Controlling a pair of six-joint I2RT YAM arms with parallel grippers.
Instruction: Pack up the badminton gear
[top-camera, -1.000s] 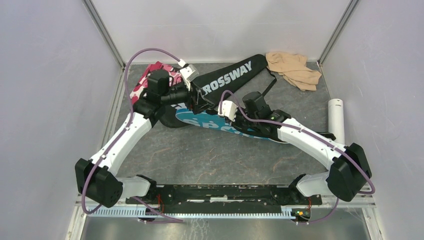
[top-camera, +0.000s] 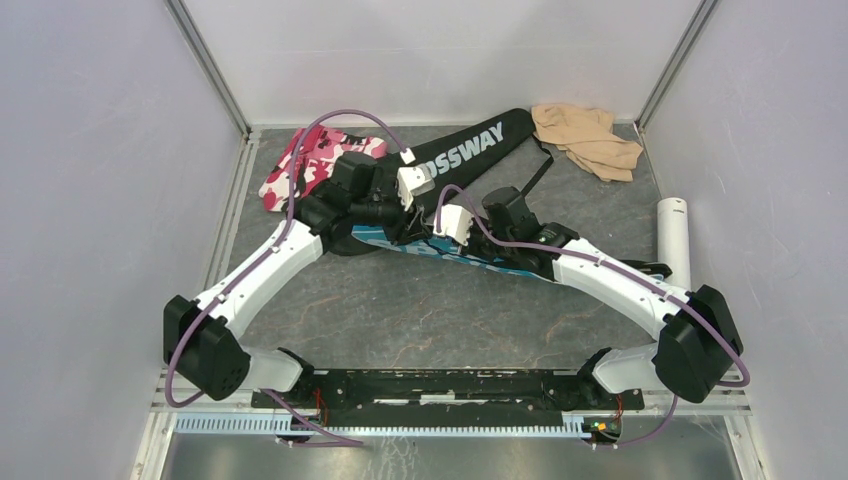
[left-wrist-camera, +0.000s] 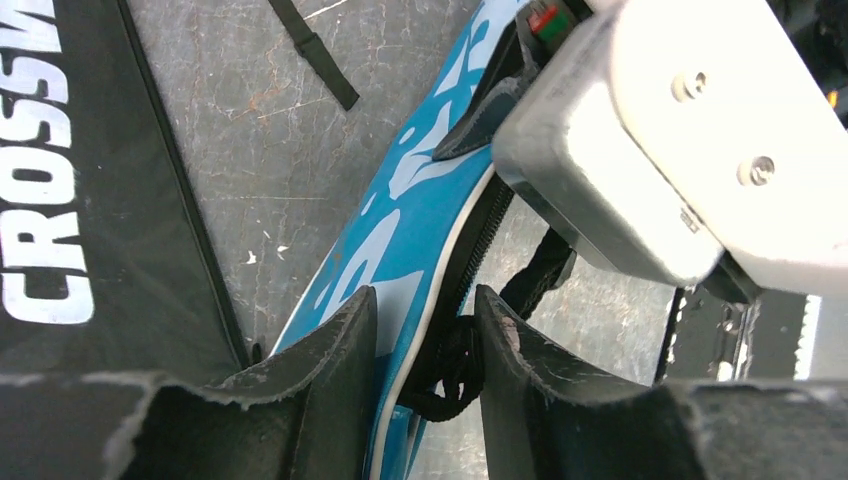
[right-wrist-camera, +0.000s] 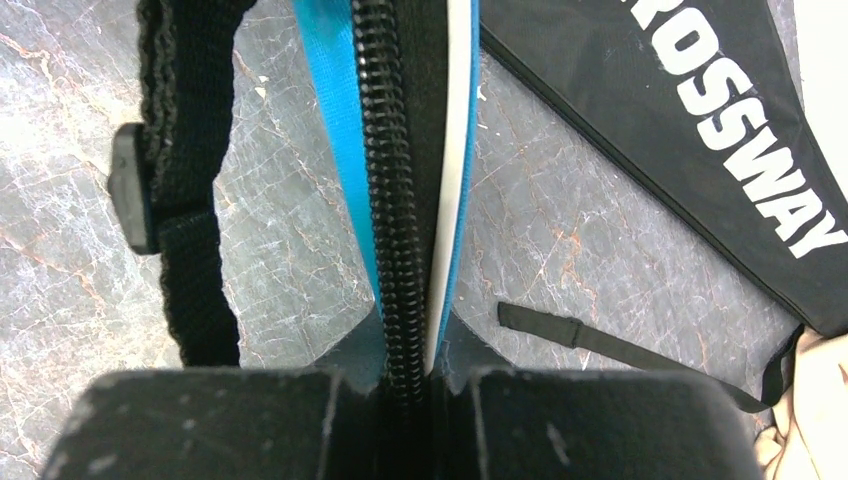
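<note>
A blue racket bag (top-camera: 388, 240) with white print and a black zipper lies across the middle beneath both arms. My right gripper (top-camera: 460, 240) is shut on its zipped edge; in the right wrist view the zipper (right-wrist-camera: 390, 180) runs between the fingers, beside a black strap (right-wrist-camera: 190, 260). My left gripper is part open around the bag's edge near the right one, with zipper and a black loop (left-wrist-camera: 450, 375) between its fingertips. Behind lies a black CROSSWAY bag (top-camera: 480, 140).
A red-and-white patterned item (top-camera: 300, 165) lies at the back left, a tan cloth (top-camera: 590, 140) at the back right, a white tube (top-camera: 672, 240) at the right. The front floor is clear.
My left gripper has moved right and toward the front, down onto the blue bag's edge. The right arm is nearly unchanged.
</note>
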